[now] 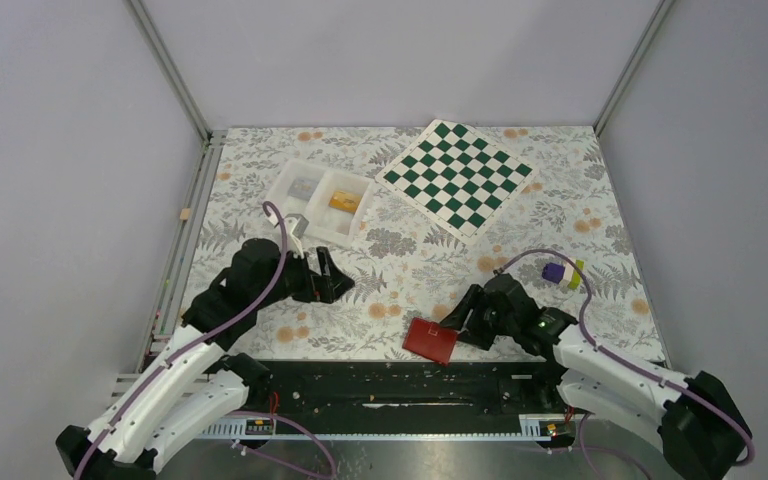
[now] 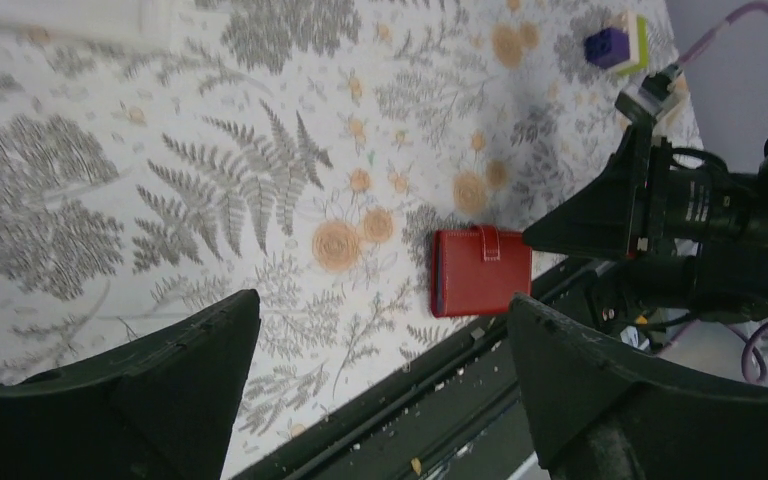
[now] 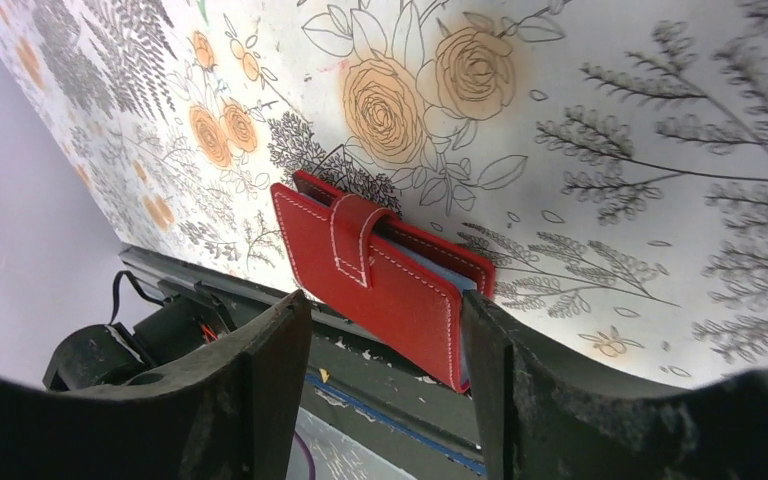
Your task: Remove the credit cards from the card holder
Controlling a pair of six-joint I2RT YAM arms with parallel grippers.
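Observation:
The red card holder (image 1: 430, 341) lies near the table's front edge. Its strap (image 3: 352, 240) spans the top, and bluish-grey card edges (image 3: 430, 257) show in the gap between its covers. At its right end is my right gripper, fingers apart. One fingertip (image 3: 478, 318) touches that end, while the other overlaps the lower edge in view; a corner lies between them without a clear grip. Farther left, above the table, my left gripper is open and empty. In the left wrist view the holder (image 2: 485, 278) appears beyond its right finger.
A clear divided tray (image 1: 314, 203) with a yellow item (image 1: 344, 201) sits at back left. The green checkered board (image 1: 460, 175) lies at the back. A purple, white and green block (image 1: 563, 273) is at right. Table centre is free.

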